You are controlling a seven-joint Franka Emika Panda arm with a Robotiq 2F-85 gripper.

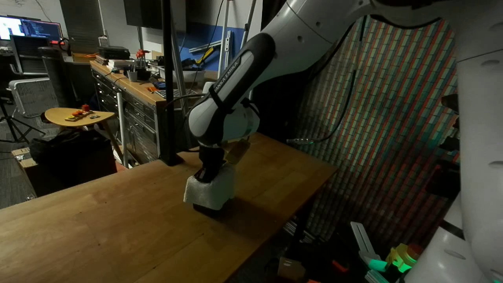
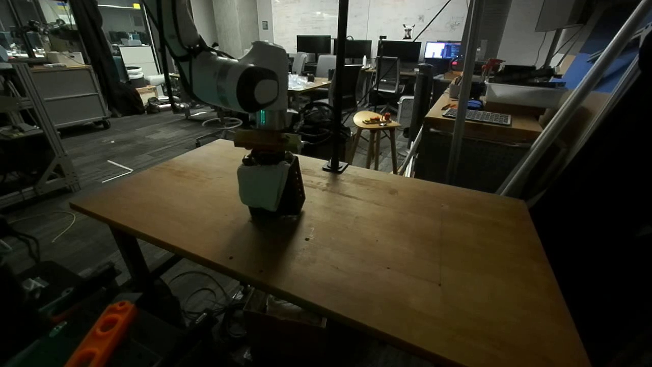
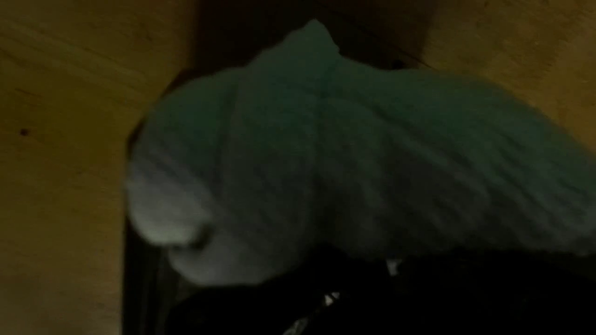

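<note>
A white towel (image 1: 212, 188) hangs over the sides of a dark box (image 2: 294, 186) on the wooden table. From above, my gripper (image 1: 207, 178) reaches down into the top of the towel and is shut on its fabric. The fingertips are sunk in the cloth and hidden. In the wrist view the bunched towel (image 3: 268, 162) fills most of the picture, dim and blurred, with the dark gripper parts along the bottom edge. One dark side of the box (image 3: 139, 268) shows past the cloth at the left. The box's inside is covered.
The table (image 2: 379, 244) is bare around the box, with wide clear room to one side. A black post (image 1: 166, 85) rises from the table's edge near the arm. Beyond stand a workbench (image 1: 132, 89) and a small stool (image 2: 374, 120).
</note>
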